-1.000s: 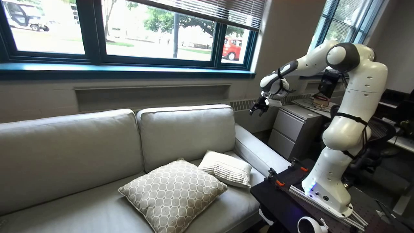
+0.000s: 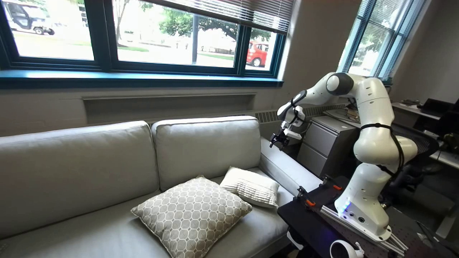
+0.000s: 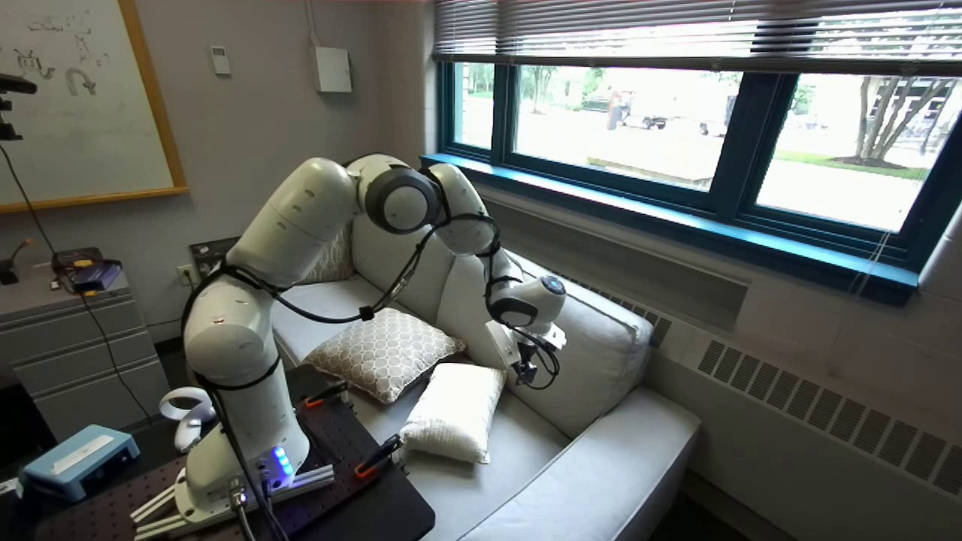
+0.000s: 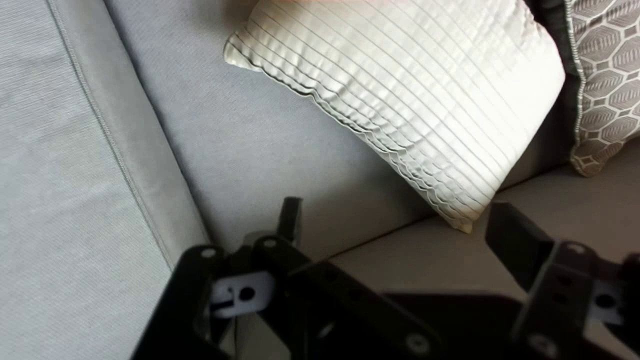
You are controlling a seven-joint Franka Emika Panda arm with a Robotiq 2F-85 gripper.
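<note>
My gripper stands open in the wrist view, one dark finger on each side of the frame's lower half and nothing between them. A white pleated pillow [image 4: 408, 78] lies on the sofa seat below, apart from the fingers; one corner of it points toward the gap between them. Beside it, at the wrist view's right edge, shows a patterned pillow [image 4: 606, 78] with grey-beige hexagons. In exterior view 1 the gripper [image 2: 276, 145] hangs in the air above the sofa's arm end, higher than both pillows.
The sofa's backrest [image 2: 206, 146] and armrest [image 3: 604, 469] border the seat. A black table [image 2: 297, 219] with orange-tipped clamps [image 2: 307, 197] carries the arm's base. Behind the armrest stands a grey filing cabinet [image 2: 320, 139]. Bare seat lies between white pillow and armrest.
The arm has reached farther forward and lower. In exterior view 1 my gripper has shifted down and left. Both pillows lie where they were.
</note>
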